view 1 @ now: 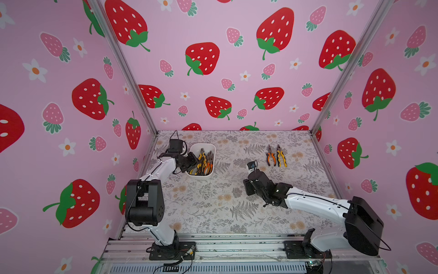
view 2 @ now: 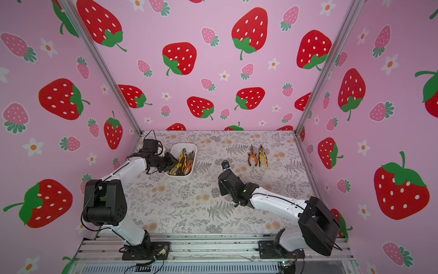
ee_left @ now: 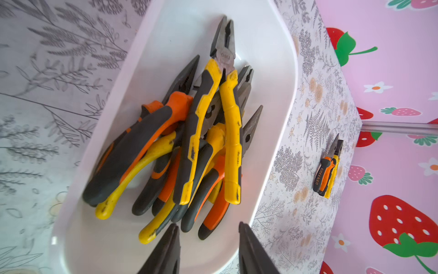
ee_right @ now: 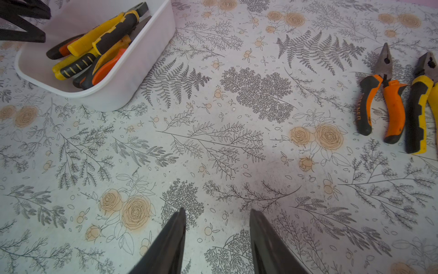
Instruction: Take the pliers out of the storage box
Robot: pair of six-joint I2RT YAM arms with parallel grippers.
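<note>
The white storage box [view 1: 201,177] holds several pliers in a heap, with orange-and-black and yellow-and-black handles. On top lies a yellow-and-black pair of pliers [ee_left: 233,137], its metal nose against the box's far end. Over the box's near-left side my left gripper stands open, nothing between its fingers, apart from the handles. My right gripper hangs above bare tabletop, its fingers spread and empty. Two pairs lie side by side on the table at the right: orange-handled pliers [ee_right: 394,109] and yellow-handled pliers [ee_right: 416,114].
Between the box and the two laid-out pliers the patterned tabletop [view 1: 232,155] is free. The box wall [ee_right: 141,68] rises around the heap. Strawberry-printed walls [view 1: 228,68] close in the back and sides.
</note>
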